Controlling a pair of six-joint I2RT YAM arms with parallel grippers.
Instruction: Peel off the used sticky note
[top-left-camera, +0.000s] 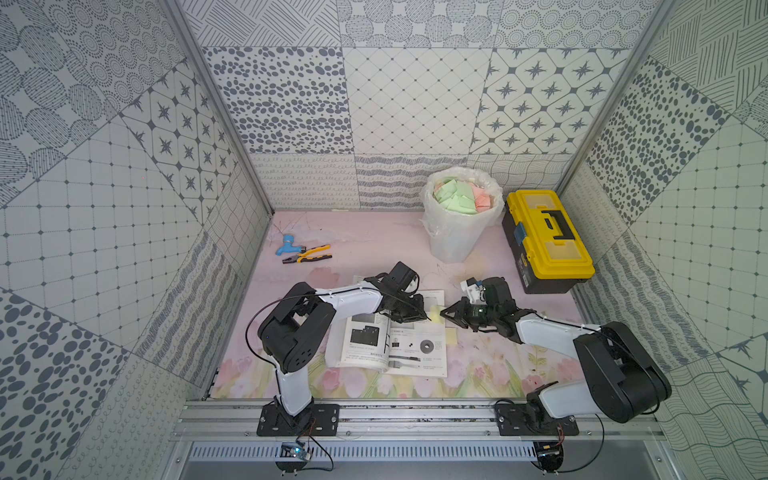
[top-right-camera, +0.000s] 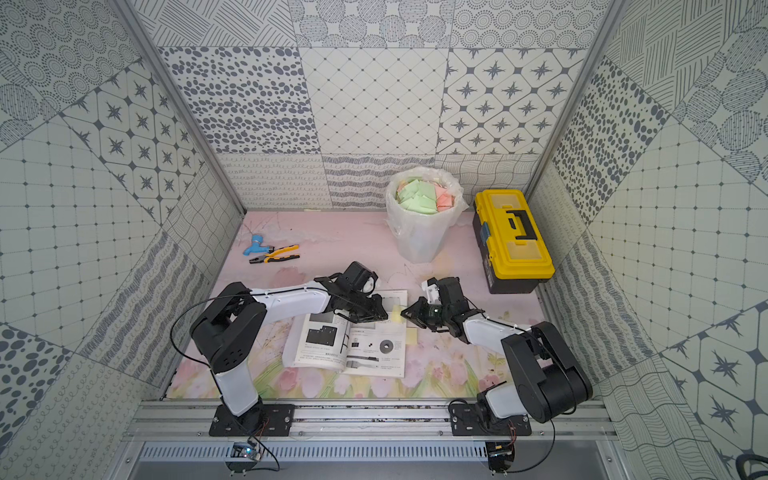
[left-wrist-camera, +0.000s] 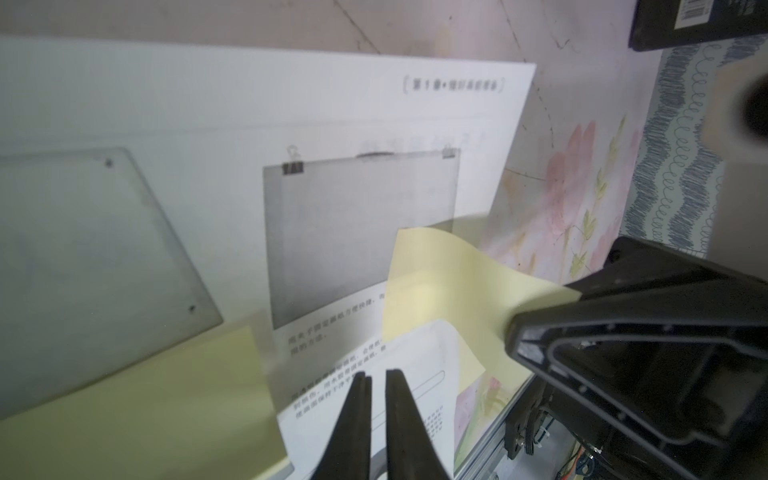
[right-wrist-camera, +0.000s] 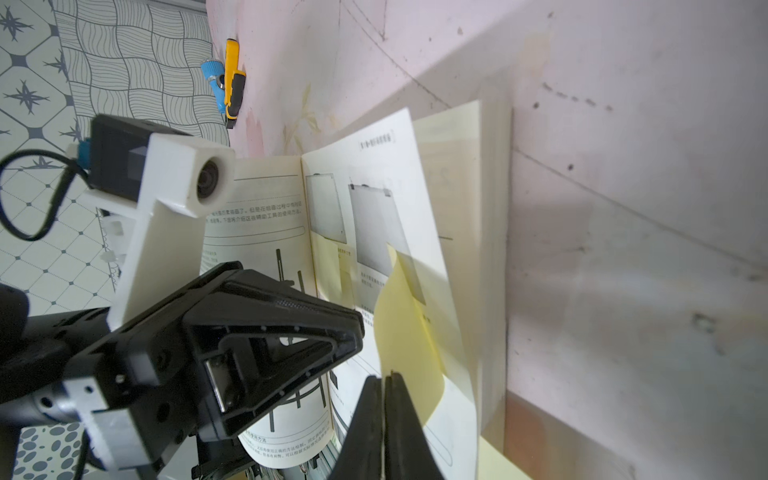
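A yellow sticky note (left-wrist-camera: 448, 280) stands curled up off the right page of an open book (top-right-camera: 374, 364). Its raised edge runs into my right gripper, which is shut on it; the same note (right-wrist-camera: 404, 336) shows beyond the fingertips in the right wrist view. My left gripper is slightly open, with a narrow gap between its tips and nothing seen between them. It hangs over the page, left of the raised note. A second yellow note (left-wrist-camera: 160, 412) lies on the page, further left.
Another yellow piece (top-left-camera: 451, 336) shows at the book's right edge. Behind stand a bin (top-left-camera: 452, 240) holding green and pink papers and a yellow toolbox (top-left-camera: 564, 260). Pliers (top-left-camera: 308, 254) and a blue tap-shaped thing (top-left-camera: 286, 245) lie at the back left.
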